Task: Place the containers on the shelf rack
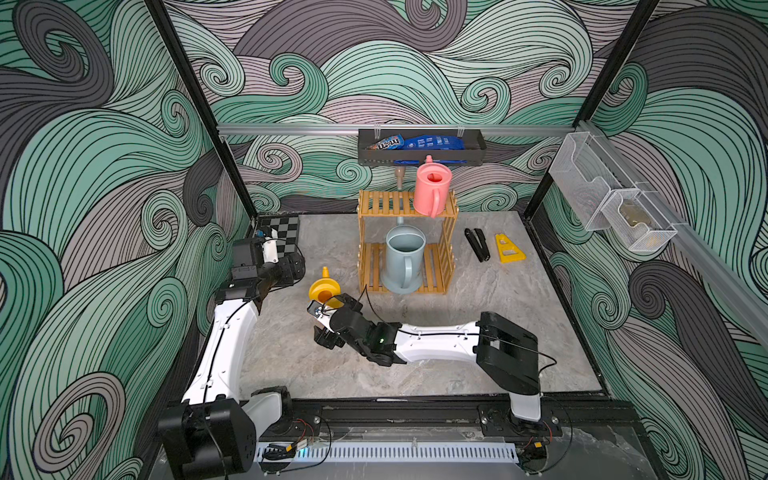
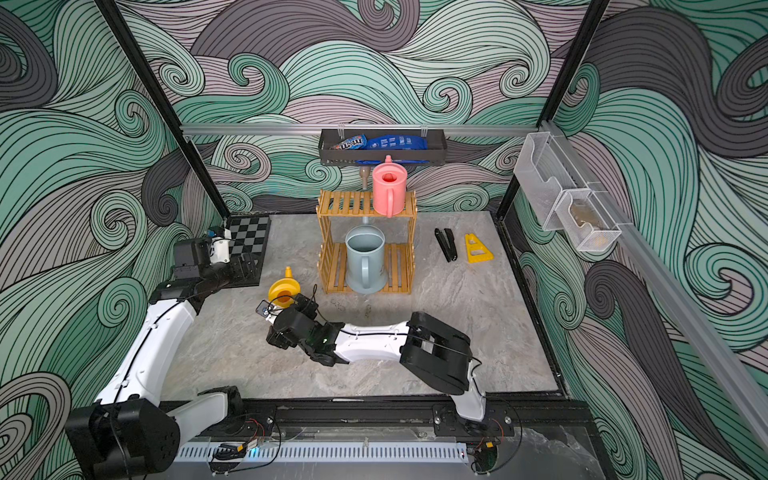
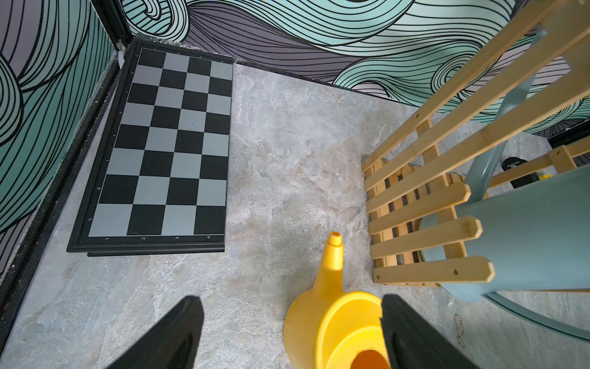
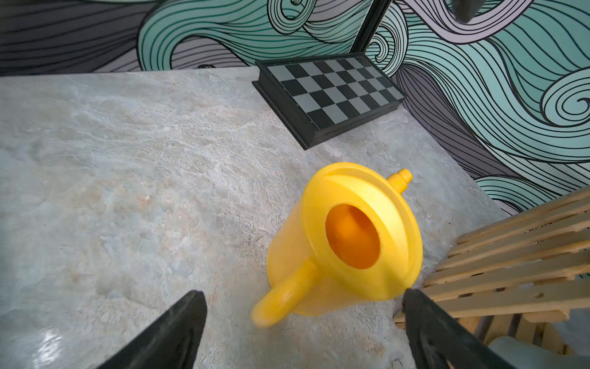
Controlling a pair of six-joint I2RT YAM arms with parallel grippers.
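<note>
The yellow watering can (image 1: 323, 288) stands upright on the table, left of the wooden shelf (image 1: 369, 268). My right gripper (image 1: 334, 321) is at the can's near side, its front partly hidden in both top views. In the right wrist view its fingers (image 4: 178, 335) are wide apart, and the can's handle (image 4: 285, 295) lies ahead between them, not gripped. My left gripper (image 1: 294, 268) hovers at the left by the checkered board; its fingers (image 3: 169, 338) are apart with nothing held, and the can shows beyond the right-hand one.
On the shelf's lower level stands a grey-blue watering can (image 1: 404, 260), and a pink one (image 1: 433, 188) is on top. A checkered board (image 3: 166, 147) lies at the back left. Black tools (image 1: 477, 245) and a yellow piece (image 1: 509, 249) lie right of the shelf.
</note>
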